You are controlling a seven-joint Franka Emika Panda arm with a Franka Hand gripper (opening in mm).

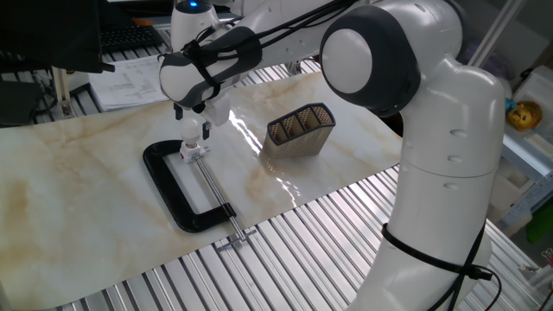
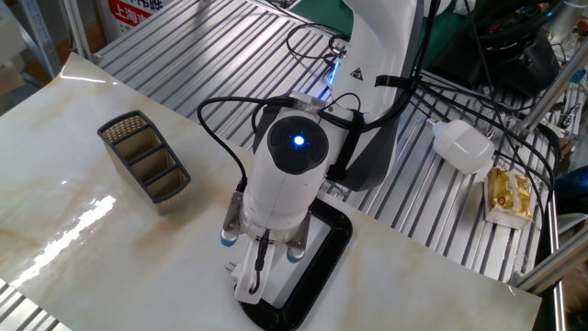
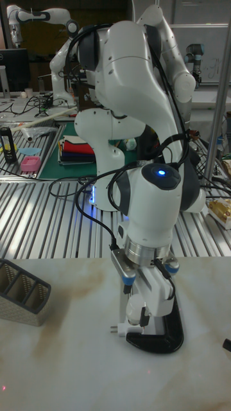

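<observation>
A small white bulb (image 1: 191,130) stands in a white plug-in socket (image 1: 193,152), which rests at the far end of a black C-clamp (image 1: 173,192). My gripper (image 1: 192,123) points down over it, one dark fingertip on each side of the bulb. Whether the fingers touch the bulb is too small to make out. In exterior view 3, the bulb (image 3: 136,306) shows beside a dark fingertip, and the socket's prongs (image 3: 115,330) point left. From above, in exterior view 2, the arm's wrist hides the bulb and part of the clamp (image 2: 322,267).
A brown mesh holder (image 1: 300,134) with several compartments stands upright on the marbled sheet, apart from the gripper. Beyond the sheet, on the slatted table, lie a large white bulb (image 2: 462,147) and a gold-and-white box (image 2: 508,198). The left part of the sheet is clear in exterior view 1.
</observation>
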